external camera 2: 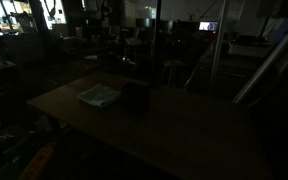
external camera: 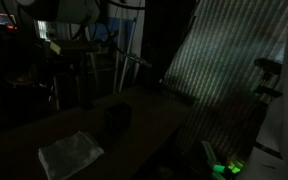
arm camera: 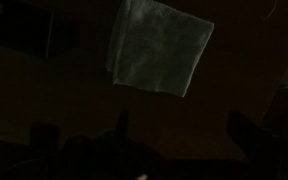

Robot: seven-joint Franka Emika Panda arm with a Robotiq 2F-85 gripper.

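A pale folded cloth (external camera: 70, 155) lies flat on the brown table, near its front left in exterior view 1. In exterior view 2 the same cloth (external camera 2: 99, 96) is on the table's far left part. Beside it stands a small dark box (external camera: 117, 117), whose contents are too dark to make out. In the wrist view the cloth (arm camera: 162, 48) is at top centre, beyond the fingertips and apart from them. My gripper is open, its two dark fingers wide apart with nothing seen between them.
The room is very dim. Bare table (external camera 2: 189, 130) extends to the right of the box in exterior view 2. A corrugated wall (external camera: 224, 80) stands beyond the table in exterior view 1, with dark clutter behind.
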